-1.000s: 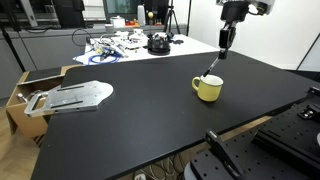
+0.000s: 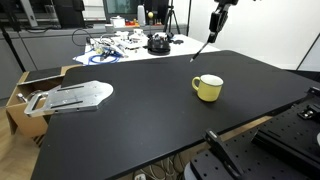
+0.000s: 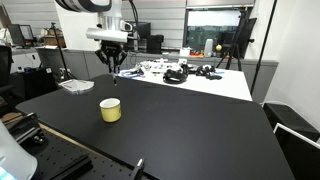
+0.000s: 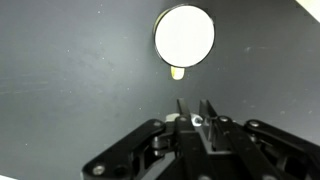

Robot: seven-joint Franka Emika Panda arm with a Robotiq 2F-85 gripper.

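Note:
A yellow mug [image 2: 208, 88] with a white inside stands upright on the dark table, its handle toward the left in exterior view 1. Above it hangs my gripper [image 2: 215, 33], shut on a thin stick-like utensil [image 2: 203, 50] that slants downward, its lower end clear of the mug's rim. From exterior view 2 the mug [image 3: 110, 111] sits below the gripper [image 3: 112, 66]. In the wrist view the white mug opening [image 4: 184, 35] lies ahead of my fingers [image 4: 183, 110], and a small pale bit of the utensil [image 4: 196, 121] shows between them.
A silver-grey flat plate-like piece [image 2: 75, 97] lies at the table's left side. Beyond the far edge, several tools and cables [image 2: 125, 45] clutter another surface. The middle of the black table [image 2: 135, 105] is bare.
My gripper has risen, drawing the utensil up out of the mug, where its lower end was before. The mug looks to be in the same place.

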